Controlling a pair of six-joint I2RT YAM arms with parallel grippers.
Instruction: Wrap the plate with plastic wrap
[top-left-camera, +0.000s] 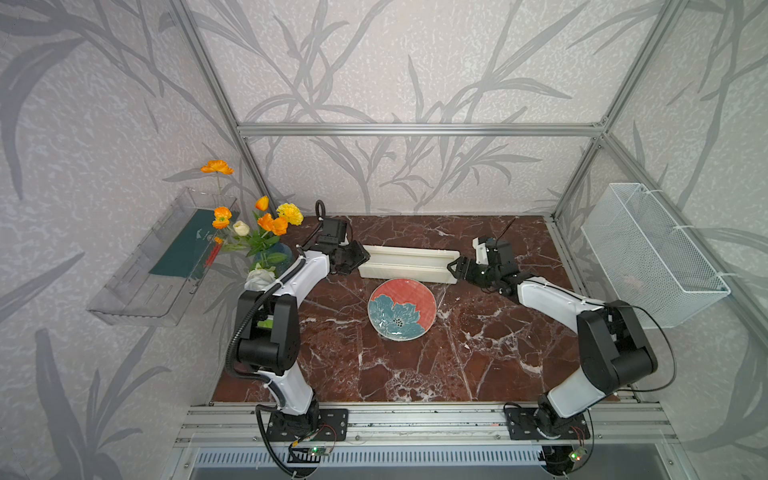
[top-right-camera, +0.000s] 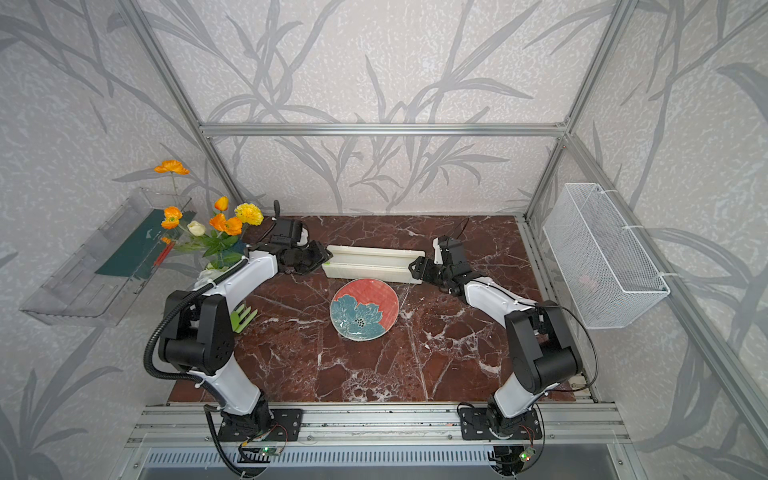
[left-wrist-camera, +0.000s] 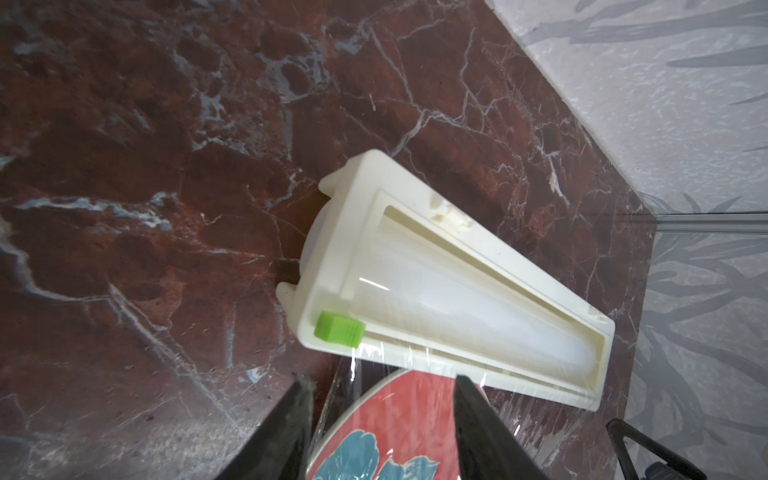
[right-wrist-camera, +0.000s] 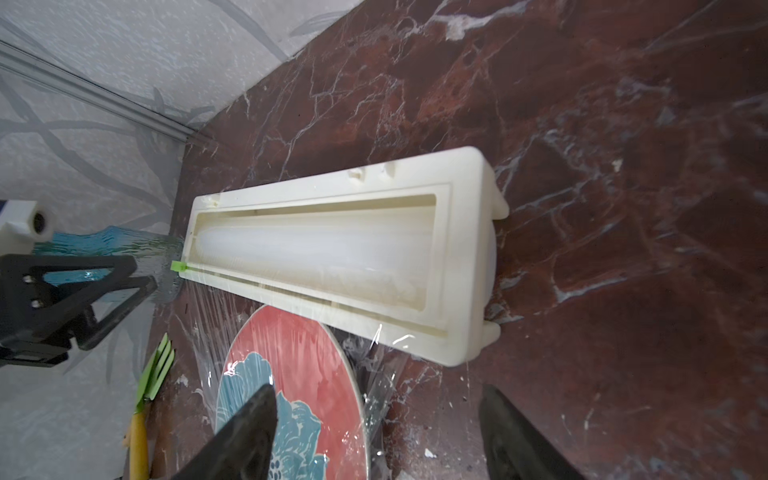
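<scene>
On the table lies a round red plate with a teal flower. Behind it stands a cream wrap dispenser with a roll inside and a green slider on its front edge. Clear plastic film runs from that edge over the plate, seen by its creases and shine in both wrist views; its near end is out of sight there. My left gripper is open at the dispenser's left end. At its right end, my right gripper has its fingers well apart, nothing between them.
Flowers in a vase stand at the left, close to my left arm. A green fork lies near them. A clear basket hangs on the left wall and a white mesh basket on the right. The front table is clear.
</scene>
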